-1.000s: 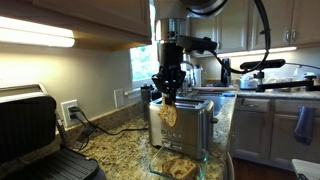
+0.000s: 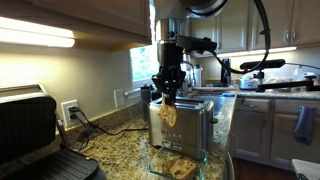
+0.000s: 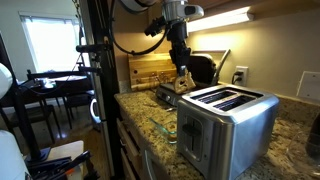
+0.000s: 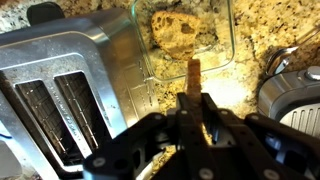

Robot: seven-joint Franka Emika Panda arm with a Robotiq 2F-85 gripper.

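My gripper (image 2: 168, 92) is shut on a slice of bread (image 2: 169, 116), which hangs upright in front of the steel toaster (image 2: 205, 125). From above, in the wrist view, that held slice (image 4: 194, 80) shows as a narrow brown strip between the fingers. Below it, a clear glass dish (image 4: 147, 62) lies on the counter with another piece of bread (image 4: 175, 34) inside. The toaster's two long slots (image 4: 84, 108) look empty in the wrist view, to the left of the gripper. Contact between the held slice and the dish does not show.
A dark grill press (image 2: 28, 125) stands at the left of the counter. A cord runs from the wall outlet (image 2: 71, 112). Overhead hangs a wooden cabinet (image 2: 85, 22). Some speckled counter (image 2: 120, 148) is free between grill and toaster.
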